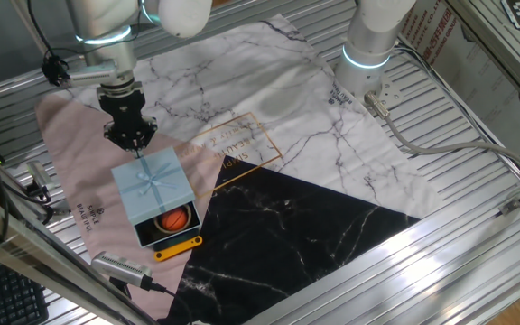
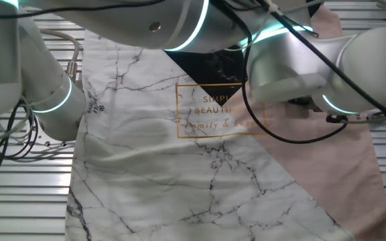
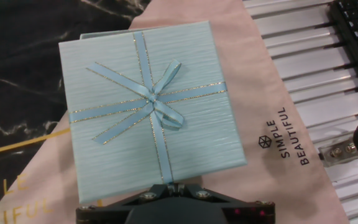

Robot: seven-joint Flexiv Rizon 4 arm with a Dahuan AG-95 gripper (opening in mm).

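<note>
A pale blue gift box has its square lid, tied with a ribbon bow, lying over most of it. The near part of the box is uncovered in exterior view 1, with an orange ball showing inside. My gripper points at the middle of one lid edge, its fingertips together against or very close to that edge. Whether any of the lid is pinched between them is not clear. From exterior view 1, the gripper stands at the lid's far side. Exterior view 2 hides both box and fingertips.
A yellow bar-shaped piece lies against the box's near side. A silver device with a cable is close to the cloth's lower left. My arm's base stands at the back right. The white marble-patterned part of the cloth is clear.
</note>
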